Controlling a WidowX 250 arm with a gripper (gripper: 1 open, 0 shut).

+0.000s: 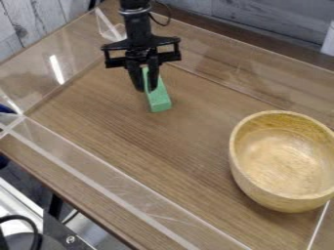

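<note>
My black gripper (146,70) is over a green rectangular object (156,99) that lies on the wooden table (144,166) in the upper middle of the camera view. The fingertips meet or overlap the object's upper end. Whether anything is between the fingers is too small to tell; the gripper looks shut.
A large light wooden bowl (280,161) stands at the right. The table's middle and lower left are clear. Black cables show at the lower left corner, and a pale wall is at the upper left.
</note>
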